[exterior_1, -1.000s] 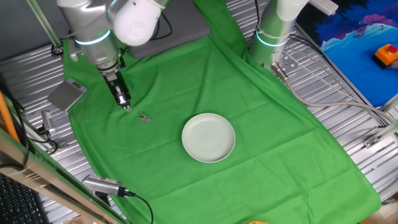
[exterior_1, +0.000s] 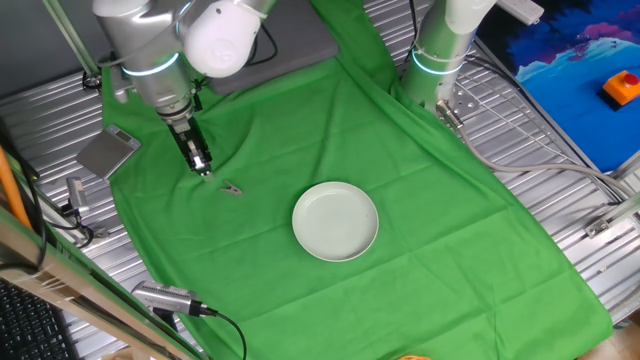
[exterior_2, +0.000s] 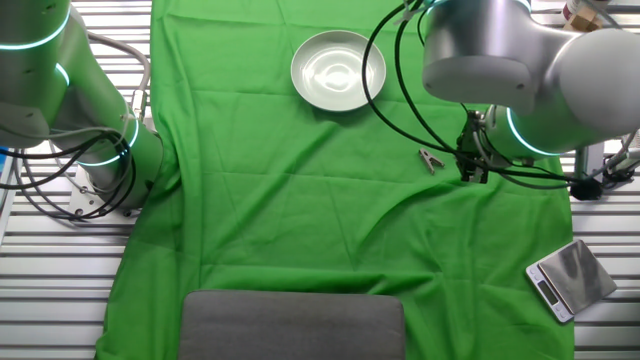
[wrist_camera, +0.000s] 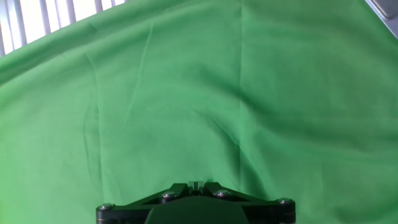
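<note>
My gripper points down over the green cloth, just beside a small clothespin-like clip, and does not touch it. In the wrist view the fingertips of the gripper meet, shut, and no object shows between them. That view shows only bare cloth ahead, with no clip in it. From the other side, the clip lies flat on the cloth near the gripper, which cables and the arm partly cover. A round white plate rests empty on the cloth, some way from the clip.
The green cloth is wrinkled and mostly clear around the plate. A small scale sits at the cloth's edge. There is a grey pad on the cloth, and my own arm's base stands across from my gripper.
My arm and gripper have shifted very slightly, toward the lower right in exterior view 1, over the last second. The clip and plate lie where they were.
</note>
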